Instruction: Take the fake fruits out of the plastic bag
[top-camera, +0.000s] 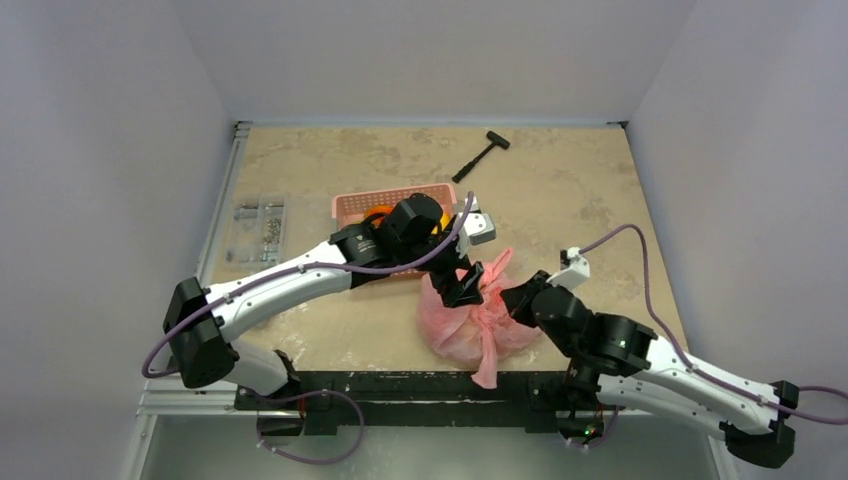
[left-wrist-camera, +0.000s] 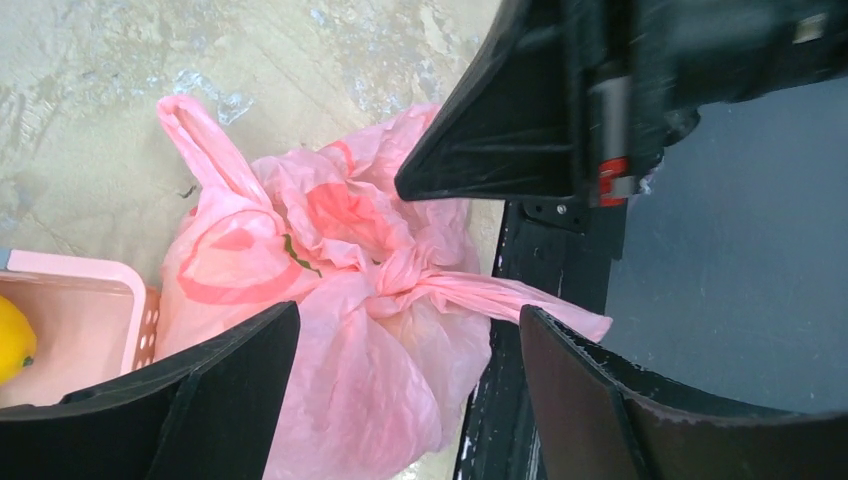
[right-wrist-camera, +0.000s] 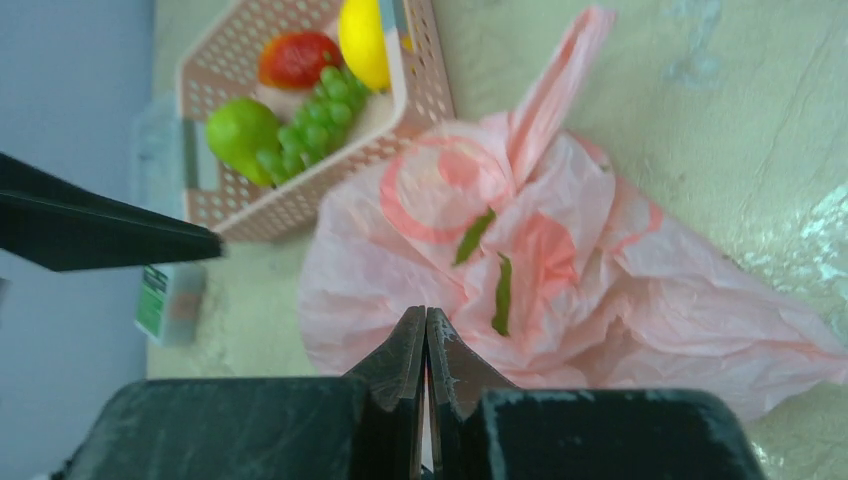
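A translucent pink plastic bag (top-camera: 450, 330), bunched and twisted at its top, sits at the table's front edge. Dark green bits (right-wrist-camera: 502, 295) show at its surface; I cannot tell whether they poke through. Other contents are hidden by the plastic. My left gripper hovers over the bag, its fingers apart on either side of the twisted part, not visibly gripping it. On the bag's right, my right gripper is shut, with nothing showing between its fingertips. Its tip (left-wrist-camera: 410, 185) reaches over the bag in the left wrist view.
Behind the left arm is a pink basket (top-camera: 345, 207) holding a yellow fruit (right-wrist-camera: 364, 42), a red fruit (right-wrist-camera: 298, 58), a green fruit (right-wrist-camera: 240, 138) and green grapes (right-wrist-camera: 318, 118). A hammer (top-camera: 481, 157) lies at the back, a clear parts box (top-camera: 257, 230) at left. The table's right side is clear.
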